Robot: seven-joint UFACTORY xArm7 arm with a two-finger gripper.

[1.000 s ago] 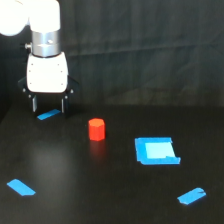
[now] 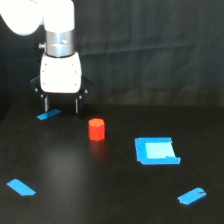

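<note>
A red block (image 2: 96,130) stands upright on the black table near the middle of the view. To its left and further back, my gripper (image 2: 62,104) hangs from the white arm with its dark fingers spread wide apart. Nothing shows between them, so it is open. The block lies outside the fingers, to the right and nearer the camera. On the right of the table is a pale square edged with blue tape (image 2: 157,151).
Strips of blue tape lie flat at the back left (image 2: 48,115), front left (image 2: 20,187) and front right (image 2: 191,196). The table around the red block is clear. A dark curtain (image 2: 150,55) hangs behind.
My gripper has shifted to the right, nearer the red block, with its fingers still apart. The block and the tape have not moved.
</note>
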